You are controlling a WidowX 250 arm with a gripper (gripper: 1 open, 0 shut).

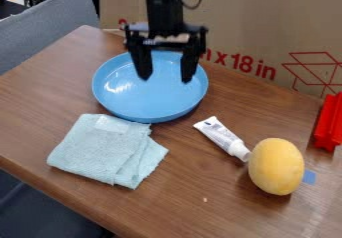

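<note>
My black gripper [166,70] hangs at the top centre, open, its two fingers spread over the blue plate [148,103] with nothing visible between them. A folded light blue cloth [104,150] lies at the front left of the table. A white tube [218,134] lies right of the plate, its cap end toward a large yellow oval object [275,167] at the front right.
A red object [333,122] sits at the right edge. A cardboard box [266,27] stands behind. The wooden table [194,207] has bare room at the front and left. Its left edge borders a grey surface.
</note>
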